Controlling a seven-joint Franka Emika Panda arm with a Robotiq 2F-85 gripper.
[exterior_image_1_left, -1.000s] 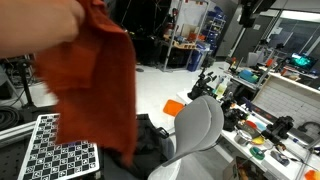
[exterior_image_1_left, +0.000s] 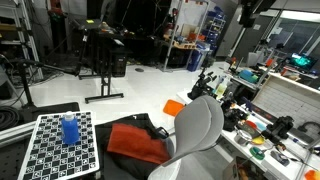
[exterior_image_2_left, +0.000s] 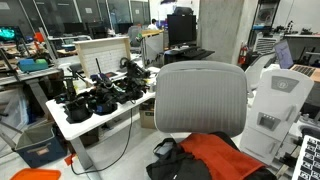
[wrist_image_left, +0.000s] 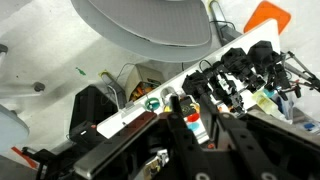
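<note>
A red cloth (exterior_image_1_left: 138, 143) lies in a loose heap on black fabric (exterior_image_1_left: 118, 163) beside the grey chair back (exterior_image_1_left: 198, 127). In exterior view 2 the same red cloth (exterior_image_2_left: 220, 155) shows in front of and below the chair back (exterior_image_2_left: 200, 100). A blue bottle (exterior_image_1_left: 70, 128) stands upright on a black-and-white checkered board (exterior_image_1_left: 45, 155). My gripper points down over the work area in the wrist view, open, with no object visible between its fingers. Neither cloth nor bottle appears in that view; part of the grey chair back (wrist_image_left: 150, 40) fills its top.
A white table (exterior_image_2_left: 100, 122) crowded with black devices (exterior_image_2_left: 100, 95) stands left of the chair. An orange bin lid (exterior_image_2_left: 37, 174) lies on the floor at the lower left. Bare floor (exterior_image_1_left: 140, 90) shows behind the cloth.
A person's hand held the red cloth up in front of the camera, and is now out of view. The cloth now lies on the black fabric, and the bottle and board are unobstructed.
</note>
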